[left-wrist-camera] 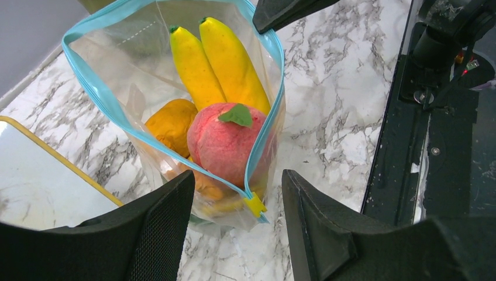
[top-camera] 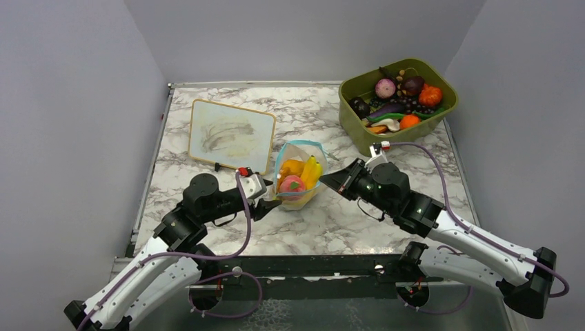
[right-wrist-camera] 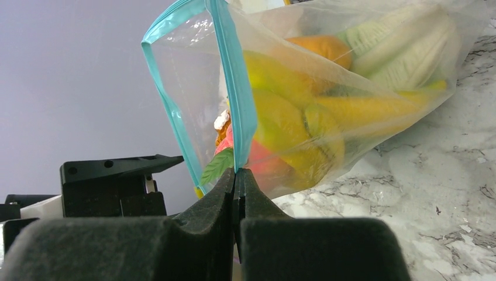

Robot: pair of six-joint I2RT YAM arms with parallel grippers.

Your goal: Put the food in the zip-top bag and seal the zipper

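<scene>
The clear zip top bag point(left-wrist-camera: 152, 99) stands upright on the table, its blue-edged mouth gaping. Inside are a pink peach point(left-wrist-camera: 225, 140), two bananas point(left-wrist-camera: 234, 58), an orange-yellow food point(left-wrist-camera: 172, 124) and a pale green food point(right-wrist-camera: 403, 50). A yellow zipper slider point(left-wrist-camera: 255, 205) sits at the near left corner of the mouth. My left gripper point(top-camera: 274, 192) is open at that corner; in its wrist view the slider lies between the fingers, apart from both. My right gripper is shut on the blue rim at the right side.
A green bin point(top-camera: 348, 124) of several vegetables and fruits stands at the back right. The whiteboard point(top-camera: 231, 134) lies left of the bag. Bare marble table point(top-camera: 352, 231) shows in front and to the right.
</scene>
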